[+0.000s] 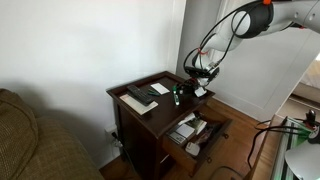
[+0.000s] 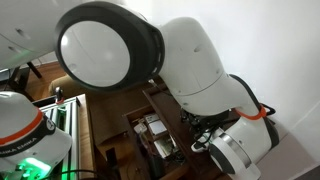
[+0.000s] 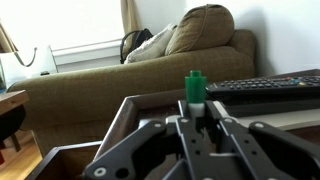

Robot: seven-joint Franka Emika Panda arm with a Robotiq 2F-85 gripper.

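Note:
In the wrist view, a green-topped stick-like thing [image 3: 195, 88] stands upright between my fingertips. My gripper is shut on it, and its lower part is hidden by the fingers. Exterior view 1 shows the gripper [image 1: 181, 93] low over the dark cabinet top [image 1: 158, 118], with the small green item [image 1: 176, 98] at its tip. Whether the item touches the cabinet top cannot be made out. In exterior view 2 the arm covers much of the cabinet, and the fingertips are hard to make out.
A dark remote or keypad [image 1: 139, 95] and a pale flat item [image 1: 137, 104] lie at the cabinet's left end. White paper [image 1: 159, 88] lies near the back. Below the top, an open drawer [image 1: 190, 150] holds several small things. A sofa [image 3: 150, 85] stands beyond.

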